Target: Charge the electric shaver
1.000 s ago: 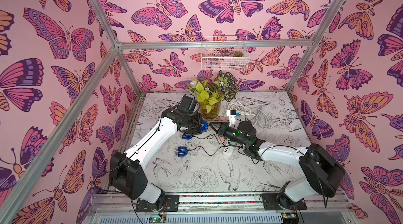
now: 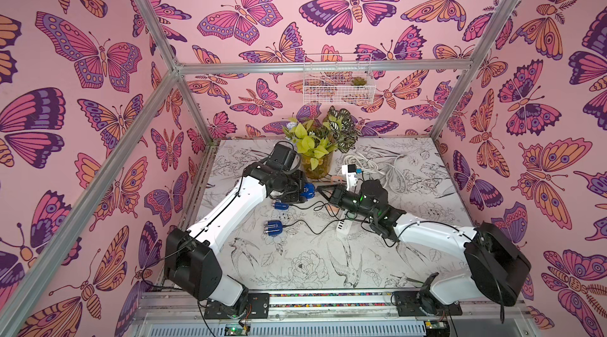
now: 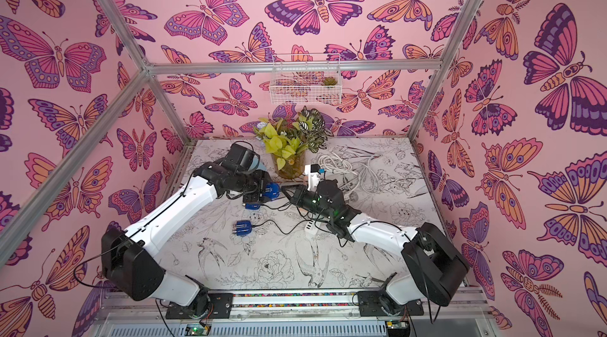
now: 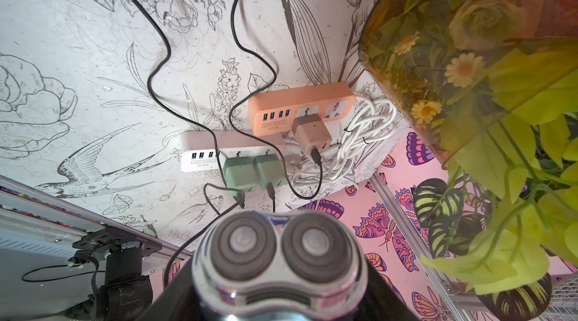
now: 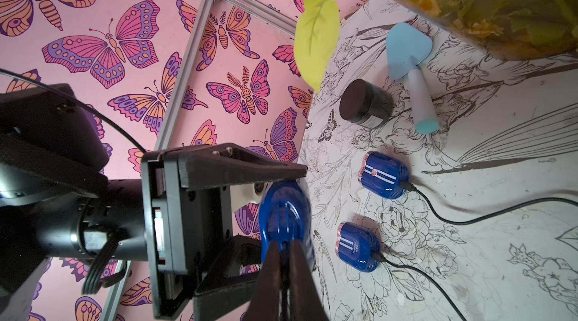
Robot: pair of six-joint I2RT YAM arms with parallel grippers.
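Observation:
A blue shaver (image 2: 308, 191) is held up by my left gripper (image 2: 303, 189), shut around its body. Its two round heads (image 4: 280, 245) fill the bottom of the left wrist view. In the right wrist view the shaver's blue end (image 5: 285, 209) faces my right gripper. The right fingers are shut, their tips at or very close to that end; any plug or cable between them cannot be made out. Two other blue shavers, the upper one (image 5: 383, 174) and the lower one (image 5: 357, 246), lie on the table with black cables attached.
A white power strip (image 4: 207, 149) carries two green adapters (image 4: 239, 173); an orange strip (image 4: 301, 104) carries a brown one (image 4: 311, 133). Behind stands a planter (image 2: 316, 165). A dark jar (image 5: 365, 103) and blue trowel (image 5: 421, 101) lie nearby. The front table is clear.
My right arm's elbow has swung outward to the right, while its fingertips have shifted only slightly. The left arm and the held shaver have hardly moved.

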